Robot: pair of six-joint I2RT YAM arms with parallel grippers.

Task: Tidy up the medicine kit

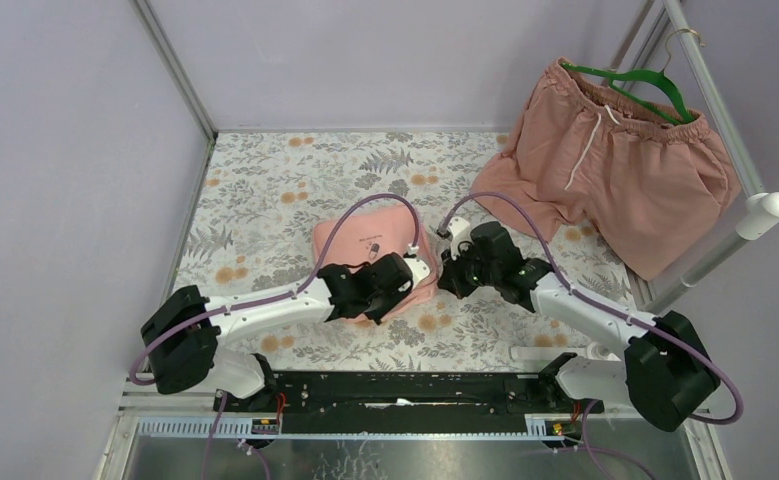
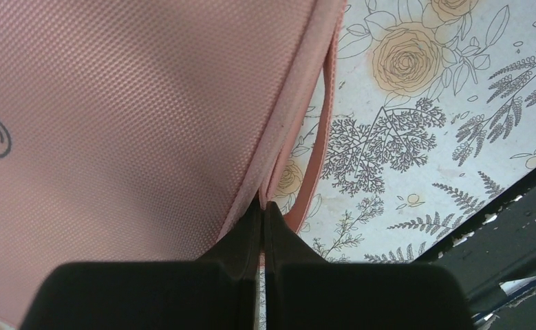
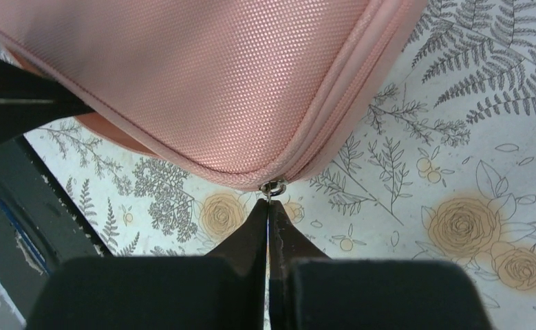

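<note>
A pink zippered case [image 1: 375,222] lies on the floral surface beneath both arms. My left gripper is shut at the case's piped side edge [image 2: 292,103], beside a loose strap; whether fabric is between its tips is unclear. My right gripper is shut at a metal zipper pull [image 3: 273,187] on the case's rounded corner, its tips apparently pinching it. The case's inside is not visible.
Pink shorts [image 1: 615,180] hang on a green hanger [image 1: 665,85] from a white rail [image 1: 730,140] at the right, reaching near the right arm. The floral surface is clear behind and left of the case.
</note>
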